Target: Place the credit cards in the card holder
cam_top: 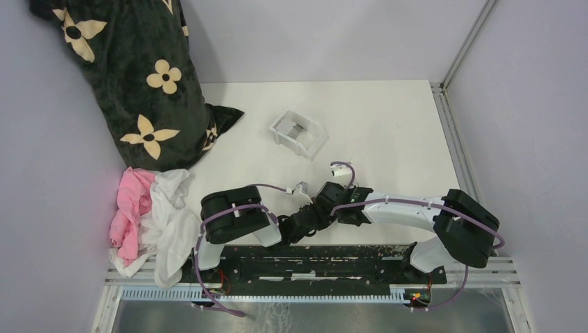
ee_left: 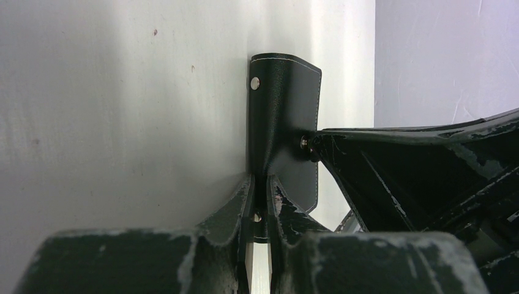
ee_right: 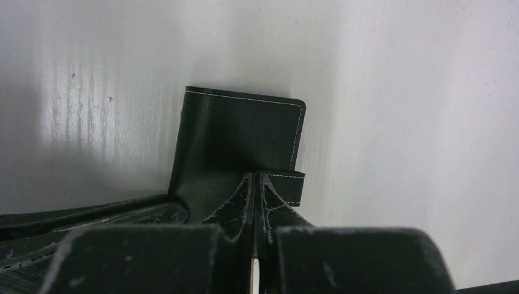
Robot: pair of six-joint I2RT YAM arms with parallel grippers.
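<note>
The card holder is dark, nearly black leather with pale stitching; its upper part [ee_left: 284, 101] lies on the white table in the left wrist view. My left gripper is shut on the holder's near edge, by the spine. Over the same holder [ee_right: 238, 131] in the right wrist view, my right gripper is shut, its tips at the short strap [ee_right: 286, 187]; nothing clearly shows between them. The strap's snap [ee_left: 304, 142] appears by the right fingertip in the left wrist view. Both arms hide the holder from above.
Farther back stands a white open tray [cam_top: 317, 143] with flat grey items [cam_top: 289, 127] in it; whether these are cards I cannot tell. Pink cloth [cam_top: 130, 215] and white cloth [cam_top: 166, 222] lie at the left. The table's back right is clear.
</note>
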